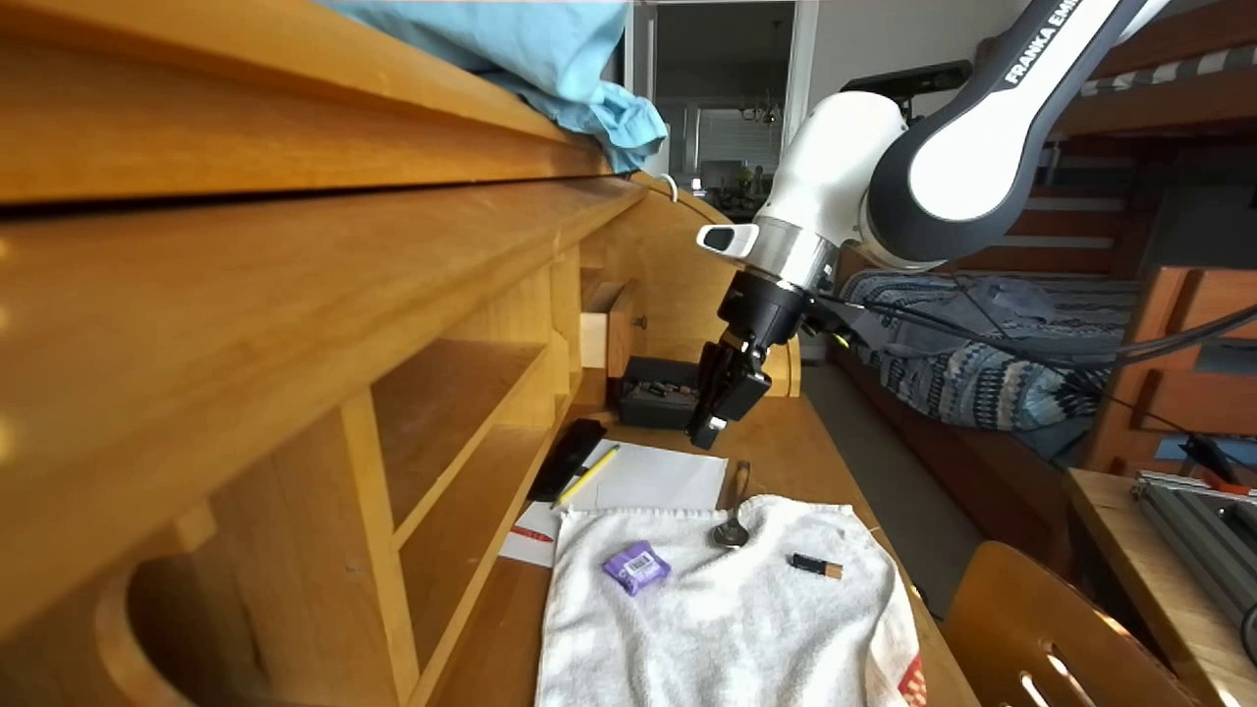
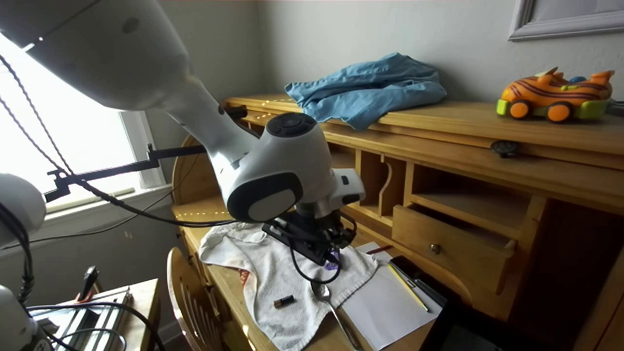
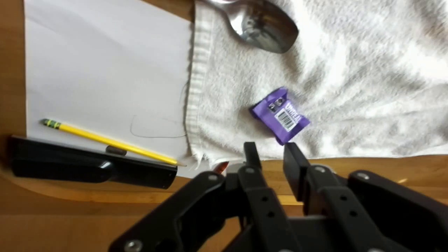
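My gripper hangs above the desk; its two black fingertips stand a modest gap apart in the wrist view. Bare wood and a strip of towel show through that gap, and I see nothing held there. A purple wrapped snack (image 3: 281,115) lies on the white towel (image 3: 357,84), just beyond the fingertips in that view. Close by on the towel rests the spoon's bowl (image 3: 266,29). A small battery (image 1: 815,566) also lies on the cloth. In exterior view 2 the arm partly hides the snack (image 2: 332,261).
On white paper (image 3: 105,71) lies a yellow pencil (image 3: 113,141), beside a black case (image 3: 92,166). A dark bin (image 1: 660,407) with small items stands at the desk's far end. Cubby shelves (image 1: 471,436) line one side; an open drawer (image 2: 450,248) juts out.
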